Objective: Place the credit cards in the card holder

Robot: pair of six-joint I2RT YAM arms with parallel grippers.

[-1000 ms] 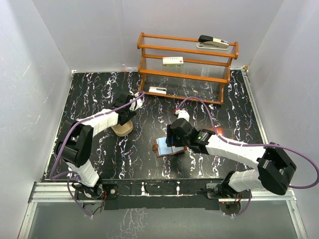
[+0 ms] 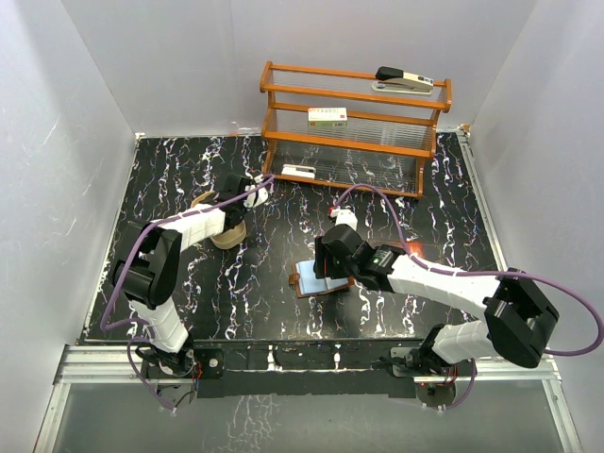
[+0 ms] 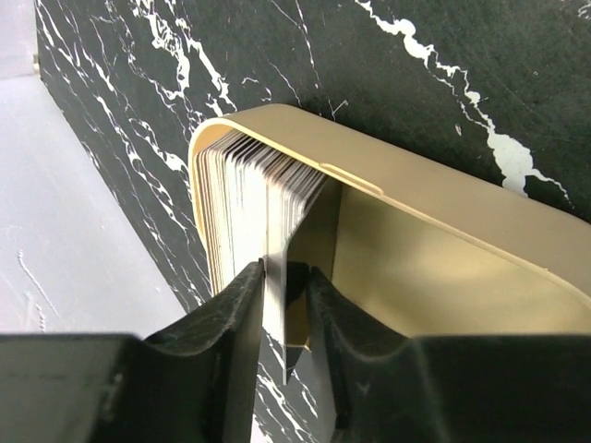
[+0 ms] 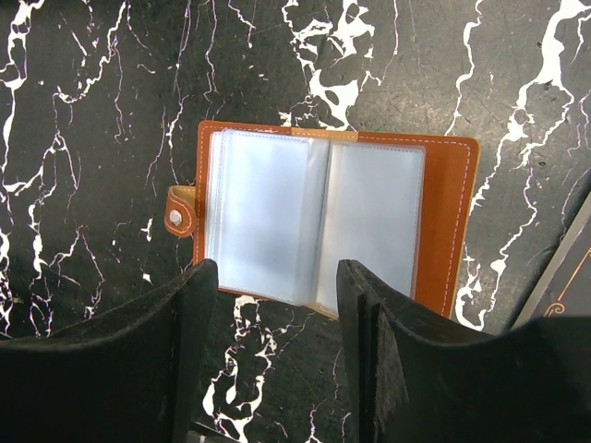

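The stack of credit cards [image 3: 247, 198] stands on edge inside a tan container [image 3: 434, 268] in the left wrist view. My left gripper is at the near end of this stack, part open. Between its fingers shows the pale edge of the end card, close to the left finger, with a dark gap toward the right one. The brown card holder [image 4: 443, 226] lies unfolded, its clear sleeves [image 4: 259, 208] facing up, in the right wrist view. Just over its near edge hovers my right gripper, wide open and empty.
Behind the work area stands a wooden rack [image 2: 349, 132] bearing a stapler [image 2: 404, 79] and a small box [image 2: 327, 117]. Bare marble tabletop [image 2: 274, 236] separates the container from the holder.
Since a second ago my left gripper has shifted slightly left in the top view, over the container. The right arm has stayed put.
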